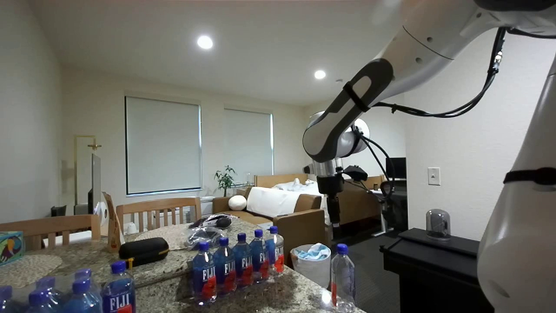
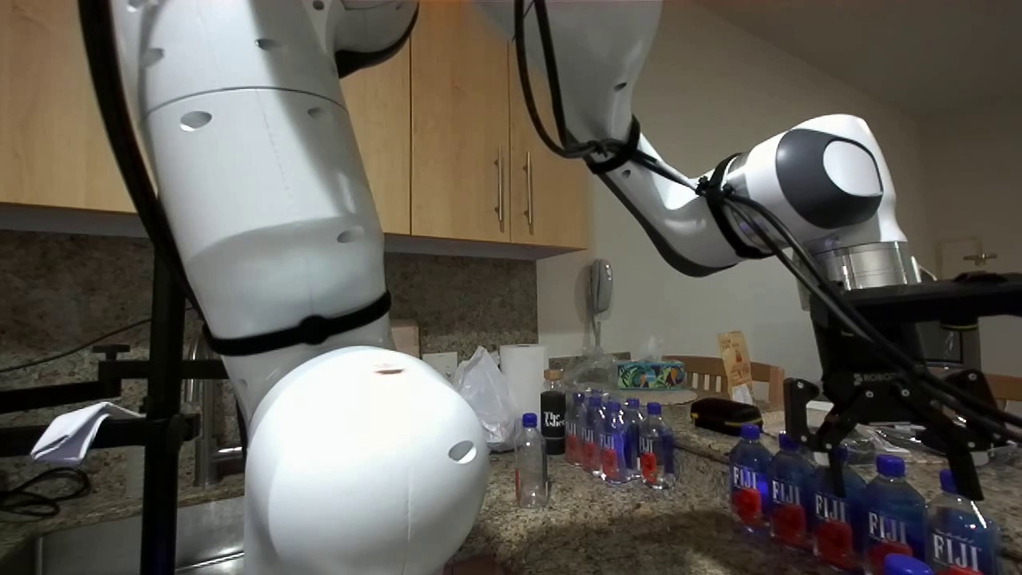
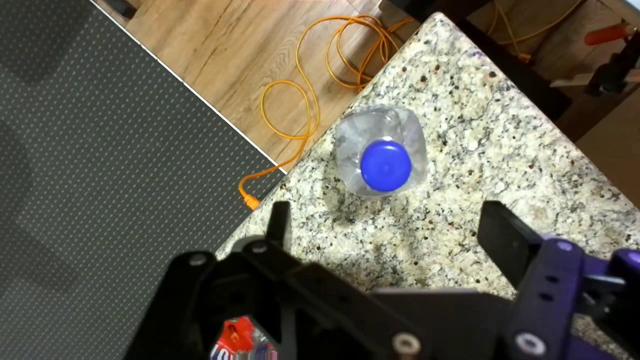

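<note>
A clear, empty-looking bottle [image 1: 344, 281] with a blue cap stands upright by itself near the counter's corner. Seen from above, the bottle's blue cap [image 3: 385, 166] lies beyond my fingertips and roughly centred between them. My gripper is open, its black fingers [image 3: 501, 240] wide apart with only bare granite between them. In exterior view 1 the gripper [image 1: 334, 214] hangs in the air above the bottle's cap height. From the other side, only the lone bottle's blue cap shows, at the picture's bottom edge below the gripper's fingers [image 2: 797, 412].
A row of full FIJI bottles [image 1: 243, 261] lines the counter, and another group [image 1: 78, 297] stands at the near left. A black case [image 1: 144, 250] lies behind them. The granite [image 3: 480, 144] around the lone bottle is clear; its edge drops to carpet [image 3: 108, 198] and wood floor.
</note>
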